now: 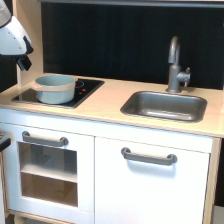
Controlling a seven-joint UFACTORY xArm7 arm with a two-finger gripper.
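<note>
A white, rounded part of my arm (12, 40) reaches in at the upper left, with a dark piece (25, 61) beneath it. I can make out no gripper fingers there. At the left edge, lower down, a small black shape (4, 142) shows; I cannot tell what it belongs to. To the right of the arm and below it, a pale blue-grey pot (55, 91) stands upright on the black cooktop (89, 89). The arm is apart from the pot in this view. The inside of the pot is mostly hidden.
A grey sink (160, 106) with a tall dark faucet (175, 70) lies to the right. Between it and the cooktop the wooden counter (108, 105) is clear. Below are a glass-fronted door (48, 160) and a white door (150, 190), both closed, with grey handles.
</note>
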